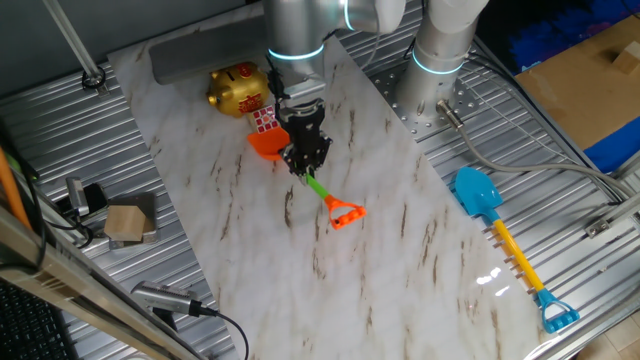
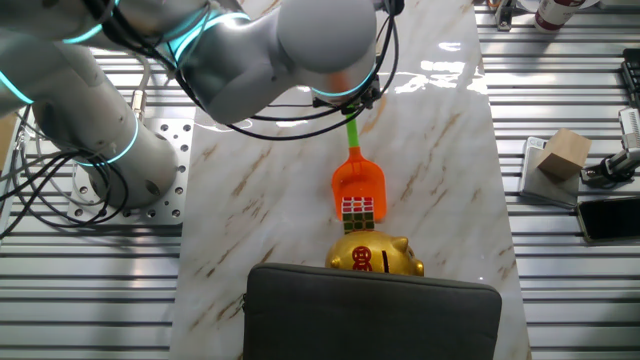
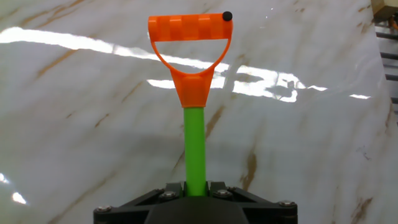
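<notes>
A toy shovel with a green shaft, an orange D-shaped handle (image 1: 346, 213) and an orange blade (image 2: 358, 185) is on or just above the marble-patterned board. My gripper is shut on its green shaft (image 3: 194, 146), fingers close against both sides. The handle extends ahead of the fingers in the wrist view. In exterior view 2 the arm hides the gripper and handle. A Rubik's cube (image 2: 358, 214) sits at the blade's front edge; whether it rests on the blade or against it, I cannot tell.
Behind the cube stands a gold piggy bank (image 1: 240, 90), with a dark grey case (image 2: 370, 315) beyond it. A blue and yellow shovel (image 1: 512, 248) lies off the board on the slatted surface. Much of the board (image 1: 380, 290) towards the front is bare.
</notes>
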